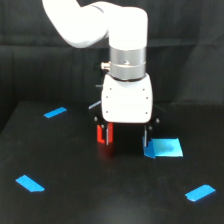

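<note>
A small red object (109,133) stands on the dark surface near the middle of the view. My white gripper (126,136) hangs slightly to the right of it, pointing down, its fingers spread wide and part of the red object and dark background showing between them. The left finger passes in front of the red object and hides a strip of it; whether they touch I cannot tell. Beside the right finger lies a light-blue piece (168,147) with a darker blue left part (149,149).
Blue tape strips lie at the back left (55,112), front left (30,184) and front right (200,192). The front of the dark surface is clear between the two front strips.
</note>
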